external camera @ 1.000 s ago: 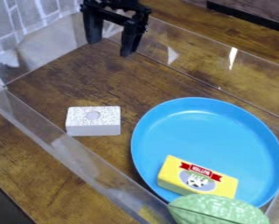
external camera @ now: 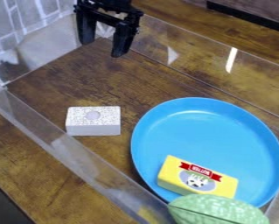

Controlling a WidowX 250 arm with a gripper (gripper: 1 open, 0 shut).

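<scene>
My black gripper (external camera: 103, 35) hangs at the top centre-left of the view, above the wooden surface, with its two fingers apart and nothing visible between them. Below it lies a white speckled block (external camera: 94, 127) with a round mark on top. To the right is a blue plate (external camera: 207, 123) holding a yellow box (external camera: 198, 177) with a red label near its front edge.
A green ridged object (external camera: 218, 212) lies at the bottom right, against the plate's front. Clear panels (external camera: 31, 122) border the wooden surface (external camera: 83, 79). The wood between gripper and plate is clear.
My gripper has shifted slightly to the left. The block, plate and box have not moved.
</scene>
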